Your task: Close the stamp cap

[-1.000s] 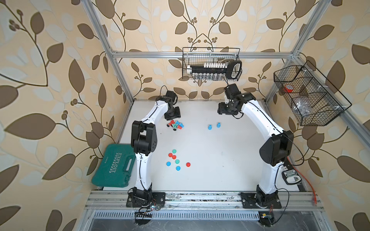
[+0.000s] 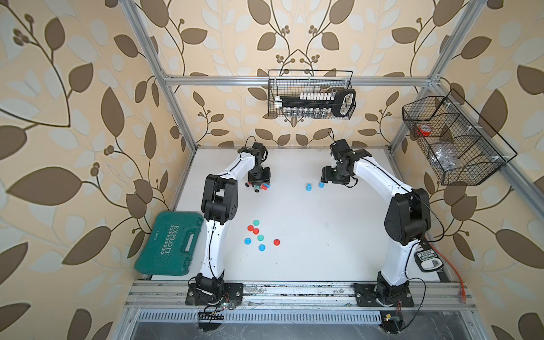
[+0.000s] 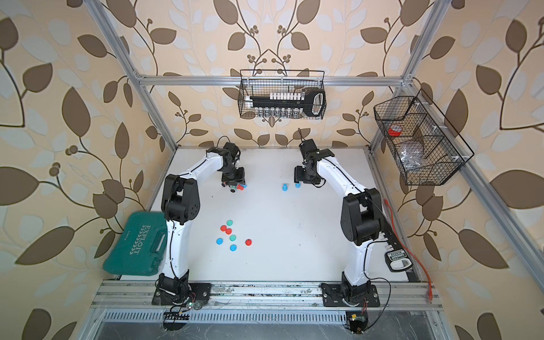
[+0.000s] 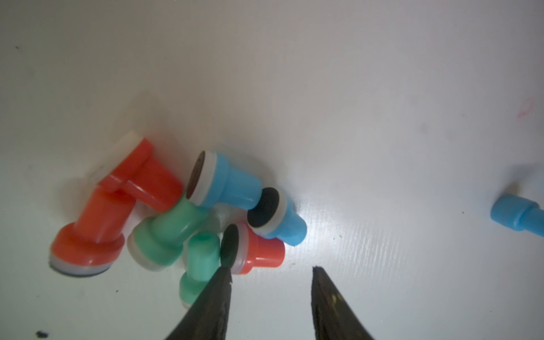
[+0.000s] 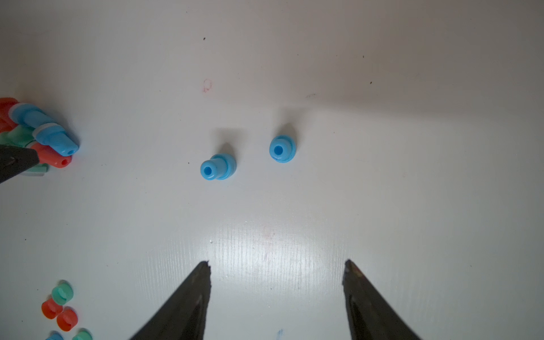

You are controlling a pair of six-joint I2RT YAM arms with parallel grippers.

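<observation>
In the left wrist view a heap of stamps lies on their sides, including a blue stamp (image 4: 238,189), a red stamp (image 4: 263,249) and a green stamp (image 4: 201,257), some showing dark faces. My left gripper hangs over the heap, fingers apart, nothing between them. Two blue pieces stand apart in the right wrist view (image 5: 218,167), with my right gripper above and to their near side, open and empty. Loose red, green and blue caps (image 2: 255,230) lie on the near left of the table.
A green case (image 2: 167,240) lies at the left edge, a black device (image 2: 427,259) at the near right. Wire baskets (image 2: 310,93) hang above the table. The middle and right of the white table (image 2: 340,232) are mostly clear.
My left gripper has moved right and down over the heap of stamps. My right gripper has come down and toward the front, closer to the two blue pieces.
</observation>
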